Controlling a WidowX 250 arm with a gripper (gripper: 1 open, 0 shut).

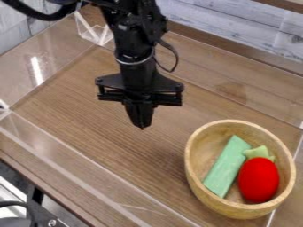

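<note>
A black robot gripper [141, 115] hangs over the wooden table at centre, left of and above a wooden bowl [194, 149]. I cannot tell how far its fingers are apart; nothing visible is held in them. The bowl, at the lower right, holds a red oval object [258, 180], a mint-green bar [226, 165] and a pale green piece [260, 152] partly behind the red one.
The wooden table [95, 151] is clear to the left and behind the bowl. Whitish wire or plastic frames stand at the back left and left edge. Cables lie at the lower left.
</note>
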